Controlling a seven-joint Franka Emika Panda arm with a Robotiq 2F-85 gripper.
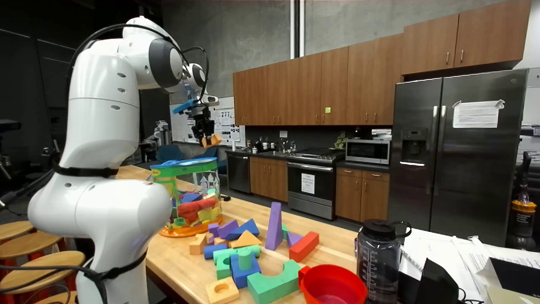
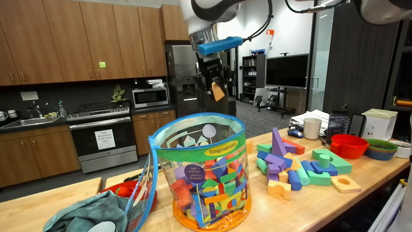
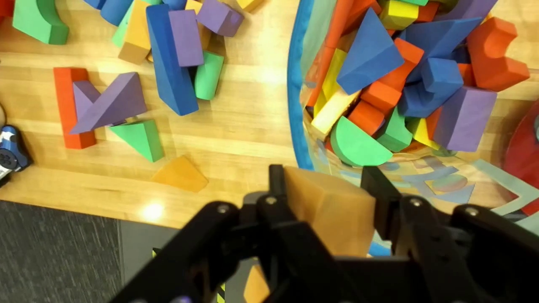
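Observation:
My gripper is shut on an orange block [image 3: 331, 212], one finger on either side of it. In exterior view 2 this block [image 2: 218, 92] hangs in the air, above the clear round bag [image 2: 208, 152] with a green band and blue rim. Many coloured foam blocks fill the lower part of the bag. From the wrist, the bag's blue rim [image 3: 294, 86] lies just beyond the fingers, so the held block appears over the bag's near edge. Exterior view 1 also has the gripper [image 1: 207, 139] higher than the bag top.
Loose blocks, among them a tall purple wedge [image 2: 277, 143], cover the table beside the bag. Another orange block [image 3: 180, 174] lies near the table edge. A red cup [image 1: 334, 286] and a dark bottle [image 1: 378, 263] stand farther along. Teal cloth [image 2: 88, 212] lies left of the bag.

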